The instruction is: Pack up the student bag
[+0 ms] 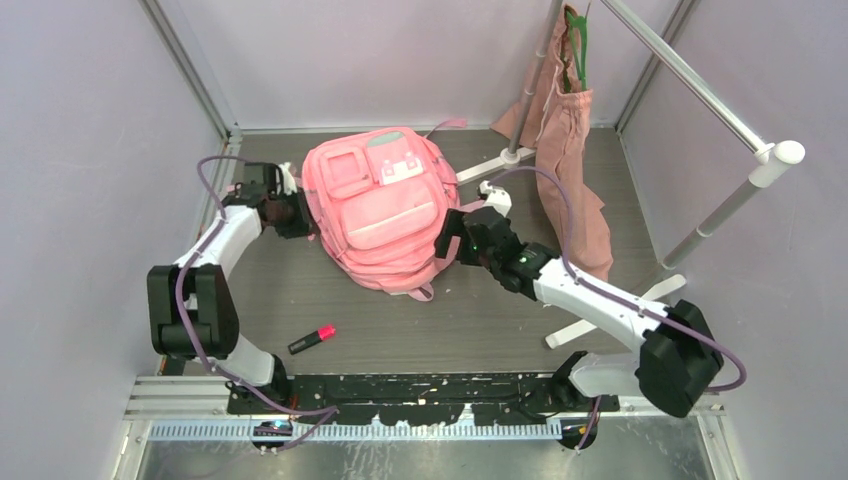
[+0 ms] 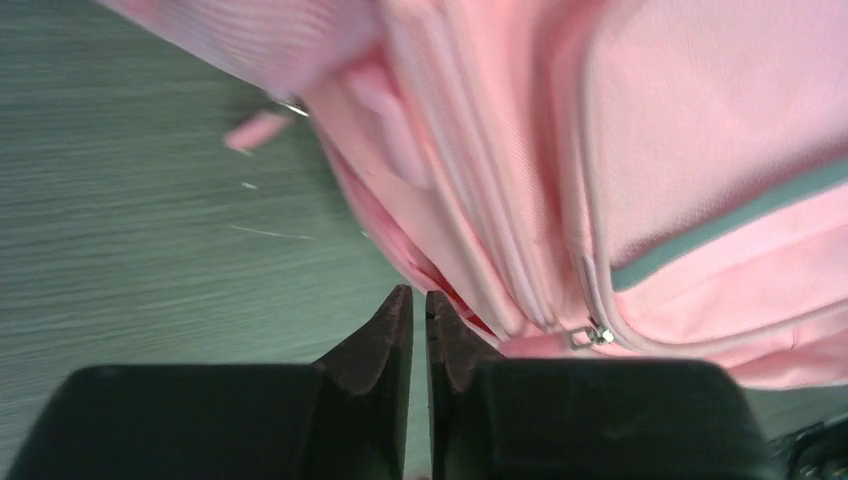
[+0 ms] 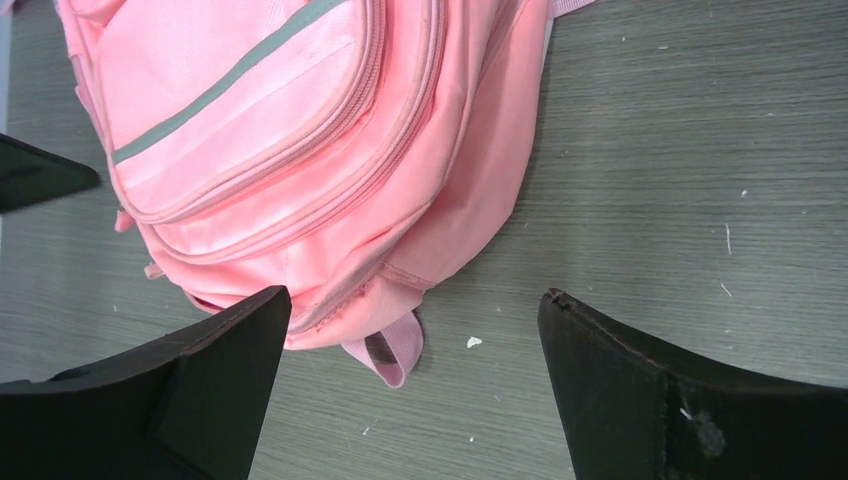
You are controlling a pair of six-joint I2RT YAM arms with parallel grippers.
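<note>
The pink backpack (image 1: 385,205) lies on the dark floor, zippers and folds showing in both wrist views. My left gripper (image 1: 298,222) is at the backpack's left side; in the left wrist view its fingertips (image 2: 390,320) are close together beside the bag's edge, with nothing clearly between them. My right gripper (image 1: 450,238) stands open at the backpack's right side, above its lower edge and a pink strap loop (image 3: 398,360). A black marker with a red cap (image 1: 304,341) lies at the front left.
A white rack (image 1: 720,205) stands on the right, with pink cloth bags (image 1: 572,185) hanging from it and its feet on the floor. The front middle of the floor is mostly clear.
</note>
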